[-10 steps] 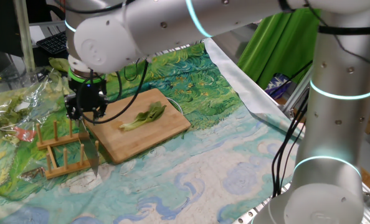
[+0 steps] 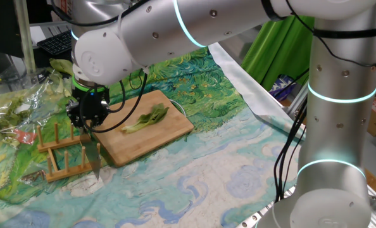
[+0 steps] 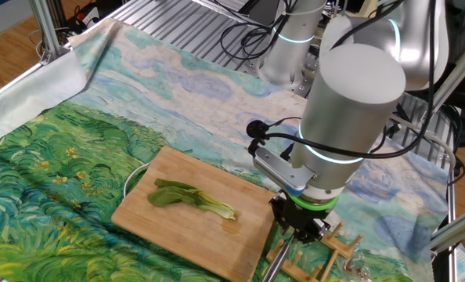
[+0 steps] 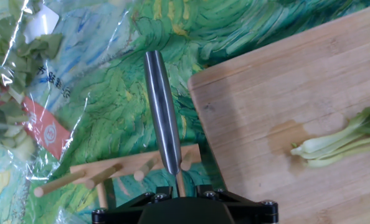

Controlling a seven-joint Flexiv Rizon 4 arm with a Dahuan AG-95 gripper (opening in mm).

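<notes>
A knife with a grey metal handle (image 4: 163, 112) is at the wooden rack (image 4: 123, 167); in exterior view 1 its blade (image 2: 94, 159) stands upright at the rack's right end. My gripper (image 2: 87, 120) hangs just above that end, hiding the handle there. From the other side, the handle (image 3: 276, 260) shows close below the gripper (image 3: 297, 229). The wrist view has the handle just ahead of the dark fingers, but their gap is not clear enough to judge. A leafy green vegetable (image 2: 146, 120) lies on the wooden cutting board (image 2: 137, 144).
The board (image 3: 192, 239) sits right beside the rack. A clear plastic bag of greens (image 2: 11, 114) lies beyond the rack in exterior view 1. Painted cloth (image 2: 194, 177) covers the table, with a wide clear stretch toward the arm's base.
Compared with a second ago, the arm has come down slightly, bringing my gripper lower over the rack. Little differs from a second ago. The board, vegetable and rack stay put.
</notes>
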